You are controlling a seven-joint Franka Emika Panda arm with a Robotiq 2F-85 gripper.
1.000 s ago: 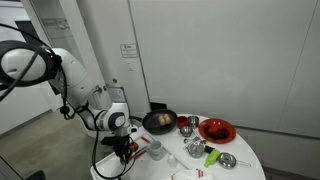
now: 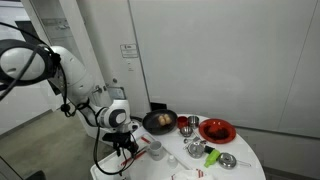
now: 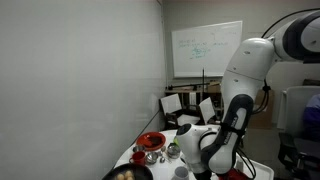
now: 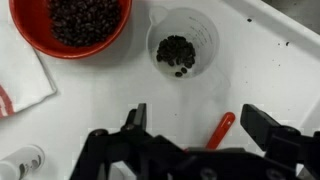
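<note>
In the wrist view my gripper is open, its two dark fingertips wide apart and nothing held between them. Ahead of it stands a clear measuring cup (image 4: pixel 205 32) with a small heap of dark beans inside. A red bowl (image 4: pixel 123 24) full of similar beans is at the upper left. Close to the right finger lies a red, handle-like object (image 4: pixel 221 130), its lower end hidden behind the gripper. Exterior view 1 has the gripper (image 2: pixel 127 153) low over the left side of the white table.
Right of the gripper are a cloth (image 4: pixel 25 75) with a red stripe and a white container (image 4: pixel 20 163). A black pan (image 2: pixel 160 122), a red bowl (image 2: pixel 216 130), metal cookware (image 2: pixel 195 148) and a green item (image 2: pixel 212 158) occupy the table beyond. A wall rises behind.
The arm has shifted slightly near the table's left side, with the gripper a little different in position. The tableware appears unmoved.
</note>
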